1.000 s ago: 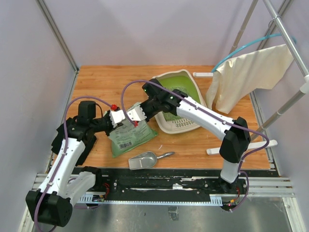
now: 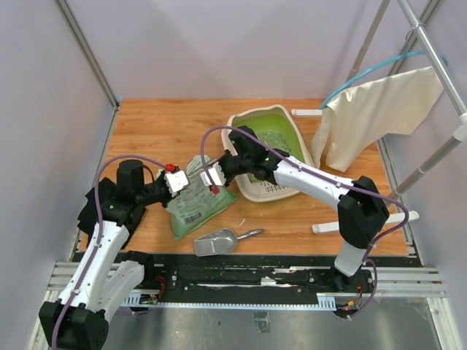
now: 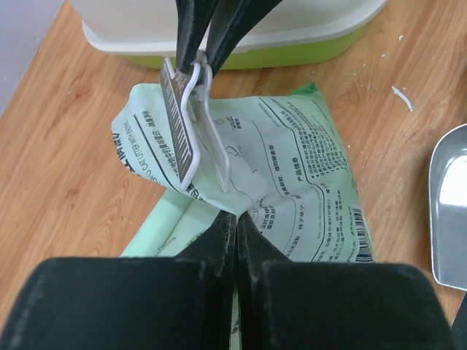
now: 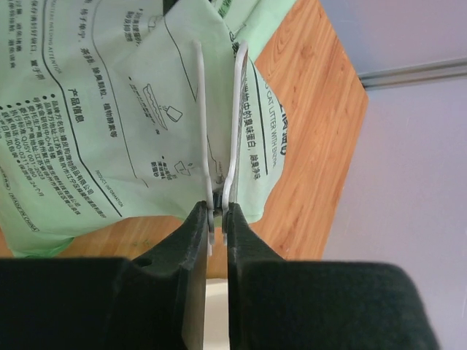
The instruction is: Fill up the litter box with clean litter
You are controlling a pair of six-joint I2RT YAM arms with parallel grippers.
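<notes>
The pale green litter bag point(image 2: 197, 204) lies on the table; its printed upper part point(image 3: 284, 146) fills the left wrist view. My left gripper is shut on the gathered bag film. Across from it, my right gripper is shut on the base of a white clip-like tool point(image 4: 237, 109) with two long plates. These plates stand slightly apart in front of the bag's upper end; whether they touch it I cannot tell. The litter box point(image 2: 268, 191), green inside with a pale rim, holds some light green granules behind my right arm.
A metal scoop point(image 2: 215, 243) lies at the table's front, its handle pointing right. Cream cloth point(image 2: 372, 109) hangs from a frame with pipes at the right. Black cloth point(image 2: 91, 211) lies left, behind my left arm. Bare wood point(image 2: 168, 124) shows at the back left.
My right gripper has shifted down. The left gripper has barely moved. The bag's visible part has changed little in shape.
</notes>
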